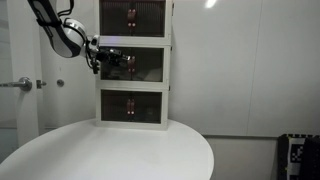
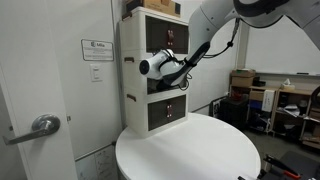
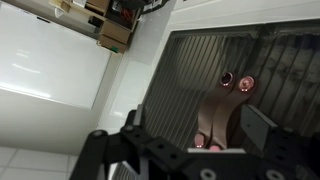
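A white cabinet (image 1: 134, 42) with three stacked sections stands at the back of the table. Its dark, ribbed doors (image 3: 195, 55) fill much of the wrist view. Two brown handles (image 3: 207, 112) with round metal studs run side by side down the middle doors, which look closed. My gripper is open, its fingers (image 3: 132, 125) spread apart to either side of the handles. In the first exterior view, the gripper reaches from the left to just before the middle section. Whether it touches the door cannot be told.
The round white table (image 1: 110, 155) is otherwise bare. A door with a metal handle (image 2: 40, 127) is at the left. Shelves with boxes (image 2: 285, 105) stand at the far right, well away from the arm.
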